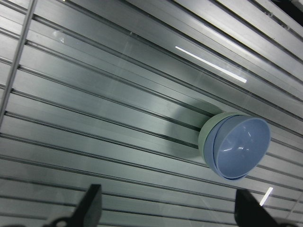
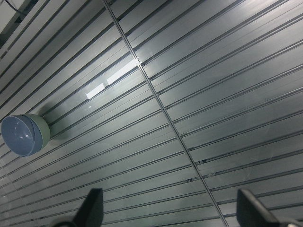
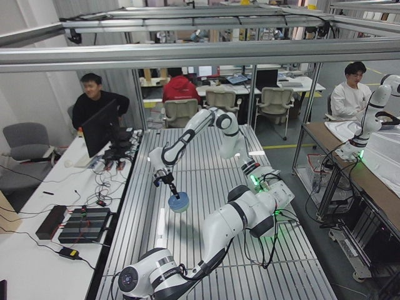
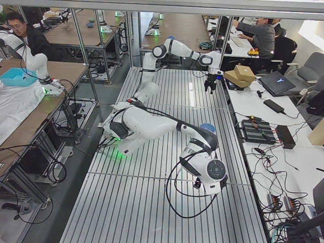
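Observation:
Nested bowls (image 3: 179, 201), blue inside pale green, stand on the slatted metal table (image 4: 121, 202), also showing as bowls (image 1: 239, 149) in the left wrist view and bowls in the right. My right gripper (image 3: 170, 186) is just above and beside them in the camera left view. My left gripper (image 4: 210, 87) is raised farther along the table, apart from them. Both grippers' fingers stand wide apart in the wrist views, with no object between them.
A white desk (image 3: 37, 262) with electronics and cables runs along one side. Metal frame posts surround the table, and both arms reach across it with loose cables. Bare slats lie around the bowls.

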